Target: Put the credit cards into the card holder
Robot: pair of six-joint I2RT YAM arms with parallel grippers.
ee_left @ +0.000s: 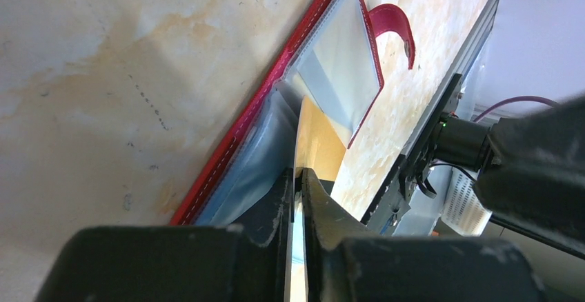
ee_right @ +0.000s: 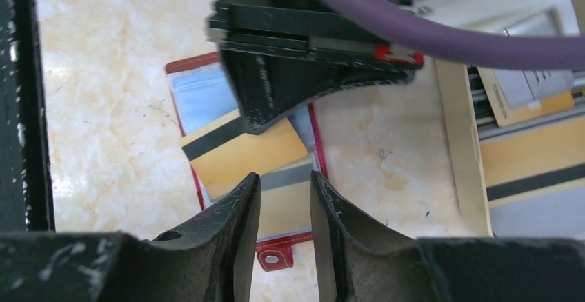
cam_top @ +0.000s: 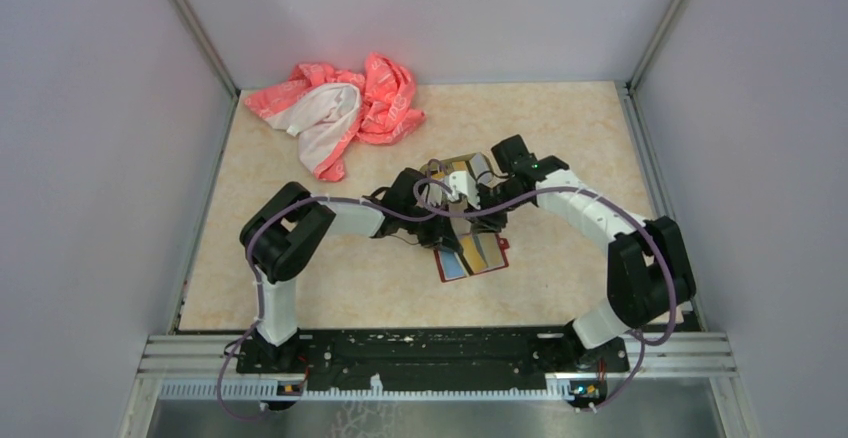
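Note:
A red card holder [cam_top: 452, 268] with clear sleeves lies open below both grippers. In the left wrist view my left gripper is at a yellow card [ee_left: 319, 136] with a black stripe, its fingertips close together on or against the card's edge; whether they hold it I cannot tell. In the right wrist view the yellow card [ee_right: 248, 150] lies over the holder, above a paler card [ee_right: 276, 205]. My right gripper is above the holder's strap end, its fingertips slightly apart with nothing between them.
A box [ee_right: 459, 136] with more cards stands behind the holder, right in the right wrist view. A pink and white cloth [cam_top: 380, 98] lies at the back left. The table is clear at both sides.

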